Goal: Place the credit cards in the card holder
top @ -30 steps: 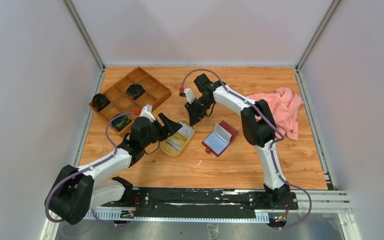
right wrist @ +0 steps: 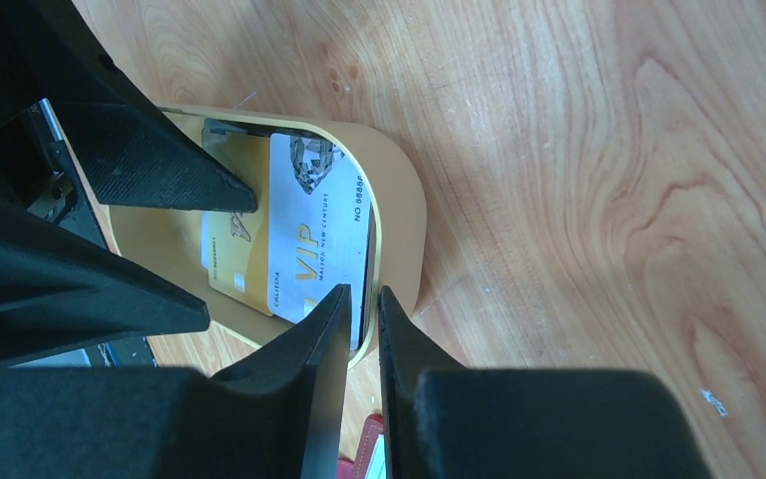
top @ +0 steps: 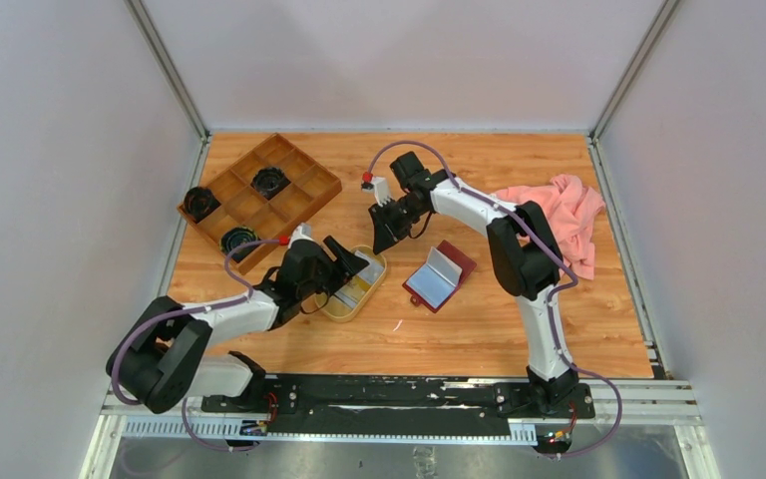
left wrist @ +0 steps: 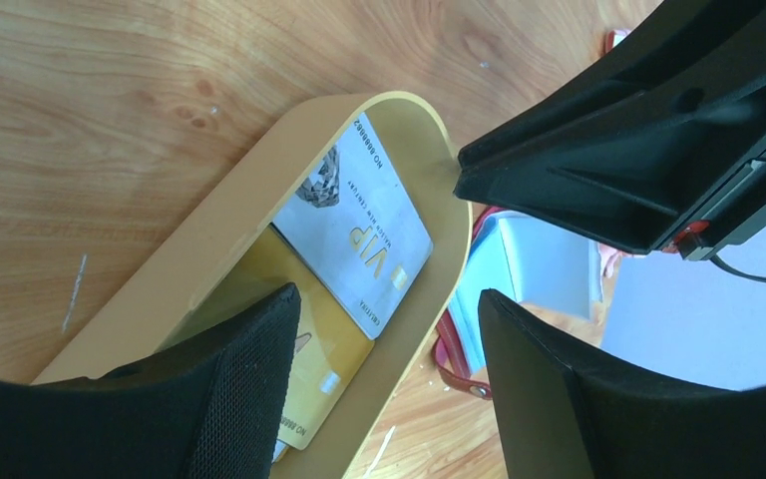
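A beige oval tray (top: 334, 316) holds a silver VIP card (left wrist: 363, 225) at its far end and a gold card (left wrist: 324, 369) partly beneath it. My left gripper is part open above these cards, its fingers apart with nothing held. At the tray's far end, my right gripper stands narrowly open, its fingertips on either side of the rim (right wrist: 376, 249). Whether they touch the rim is unclear. To the tray's right lies the dark red card holder (top: 439, 274), spread open with clear sleeves showing.
A wooden compartment tray (top: 304, 193) with several dark coiled items sits at the back left. A pink cloth (top: 571, 225) lies at the right. Bare table surrounds the holder's front side.
Over the last second my left gripper has moved right over the tray. My right gripper has shifted slightly downward in the top view, and the beige tray has moved slightly left.
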